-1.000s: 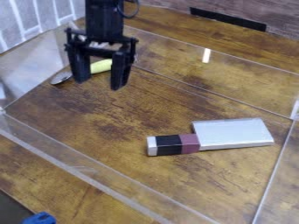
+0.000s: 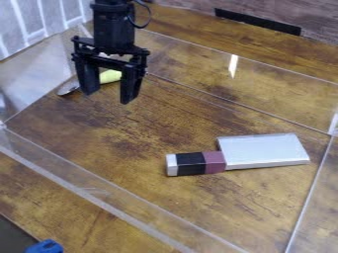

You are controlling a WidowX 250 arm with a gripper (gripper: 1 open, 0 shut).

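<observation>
My black gripper (image 2: pixel 110 82) hangs from the arm at the upper left above the wooden surface, its two fingers spread apart with nothing visible between them. Behind it, on the left, lie a pale yellow-green item (image 2: pixel 109 76) and a metallic piece (image 2: pixel 69 88), partly hidden by the gripper. At the right, a cleaver lies with its flat silver blade joined to a handle with white, black and maroon sections.
Clear low walls surround the wooden work area (image 2: pixel 145 128). A blue object (image 2: pixel 43 246) sits at the bottom left corner, outside the area. The middle of the surface is clear.
The gripper is now slightly to the left of where it was about a second ago.
</observation>
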